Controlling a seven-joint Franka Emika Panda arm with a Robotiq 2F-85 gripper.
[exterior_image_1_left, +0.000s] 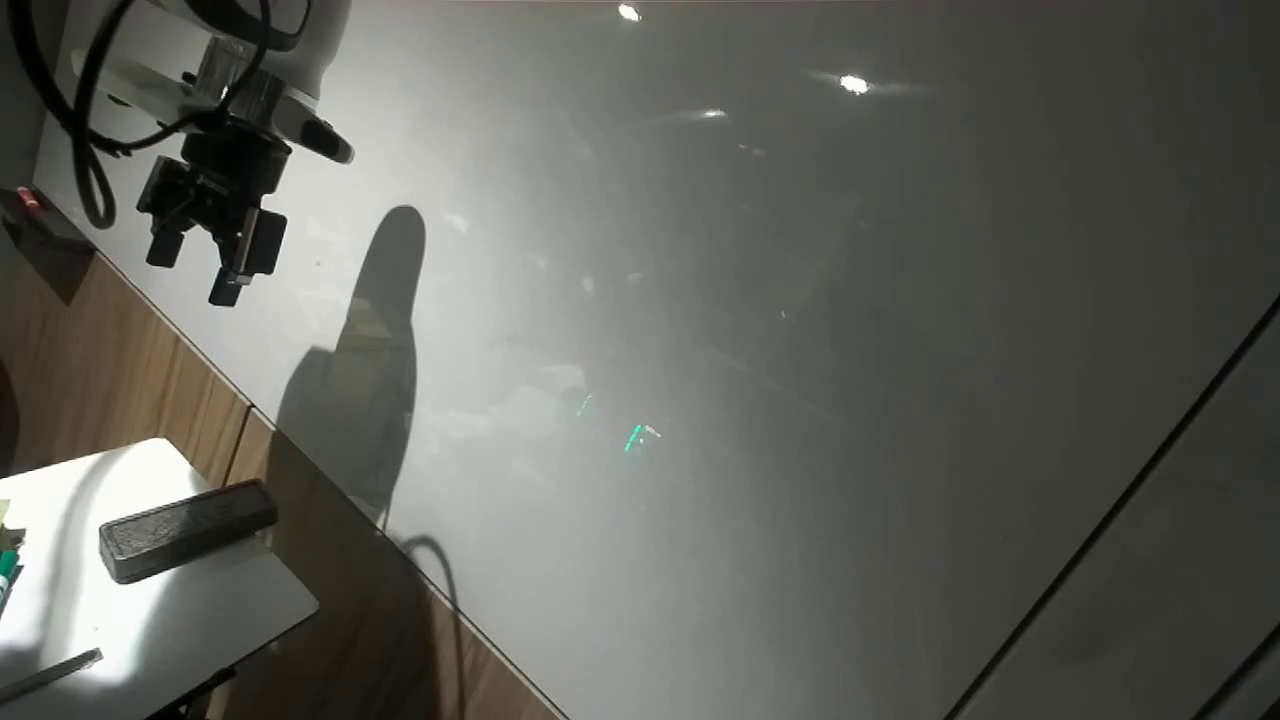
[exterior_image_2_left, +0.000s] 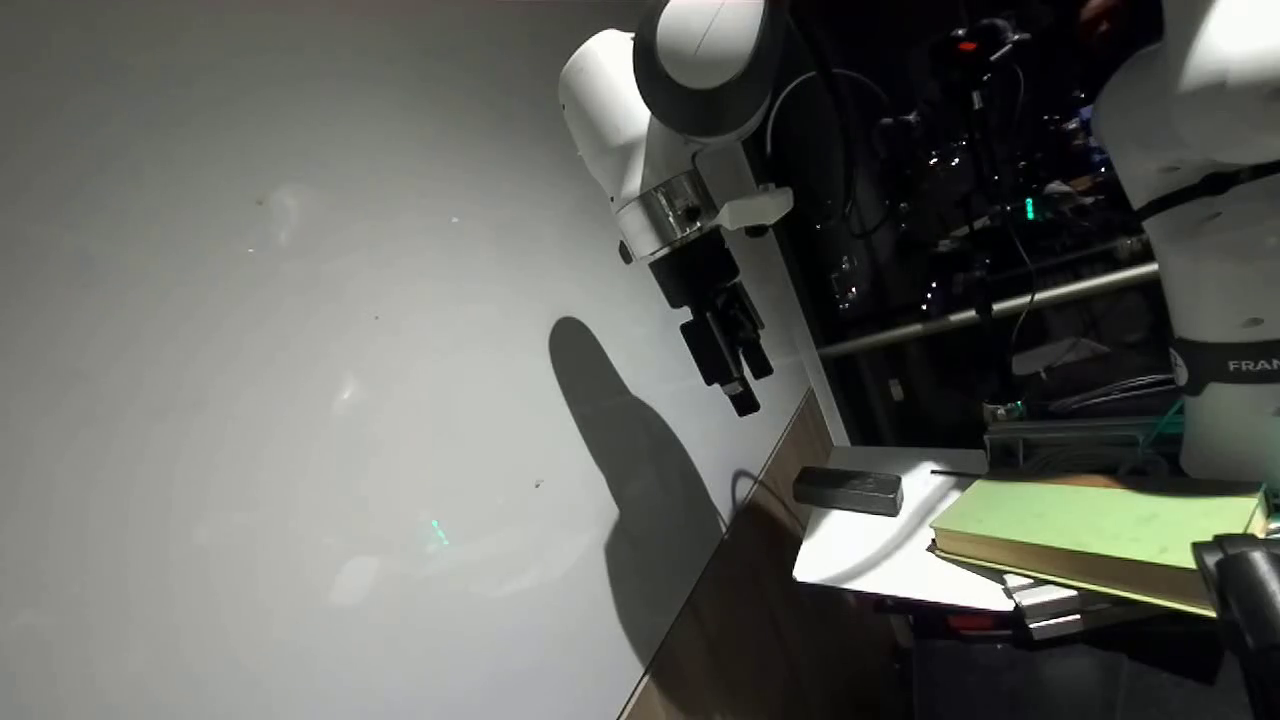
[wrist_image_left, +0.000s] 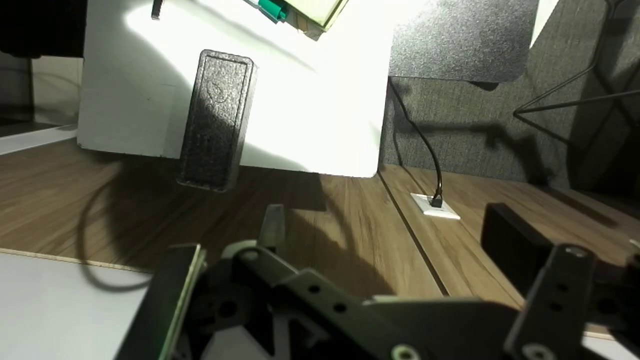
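Observation:
My gripper (exterior_image_1_left: 194, 278) hangs in the air in front of the whiteboard (exterior_image_1_left: 720, 360), its fingers apart with nothing visible between them. In the wrist view the two dark fingers stand wide apart at the lower left and right, over the wooden wall panel. A dark grey, brick-shaped eraser (wrist_image_left: 216, 120) lies on the small white table (wrist_image_left: 324, 132), one end reaching past the table's edge. The gripper is above and clear of it. A green-capped marker (wrist_image_left: 273, 10) lies beside a green book (exterior_image_2_left: 1098, 516) on the table.
The wooden panel (wrist_image_left: 348, 234) runs below the whiteboard, close to the table. A dark thin rod (exterior_image_1_left: 54, 672) lies on the table. A power outlet with a plugged-in cable (wrist_image_left: 436, 168) sits on the panel. Much of the space before the whiteboard is clear.

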